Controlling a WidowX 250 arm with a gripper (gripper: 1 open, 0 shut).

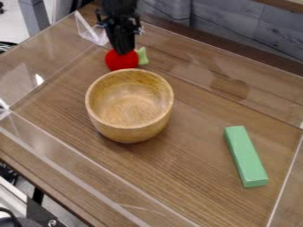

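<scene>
My black gripper [120, 44] is at the top centre, shut, low over a red round object [122, 61]; whether it touches it I cannot tell. A small light green piece [141, 57] sits just right of the red object. A wooden bowl [129, 105] stands in front of them.
A long green block [245, 156] lies at the right. A clear, crumpled-looking item [94, 27] is at the upper left of the gripper. The wooden table [178, 186] is free at the left and front, with raised edges at the back.
</scene>
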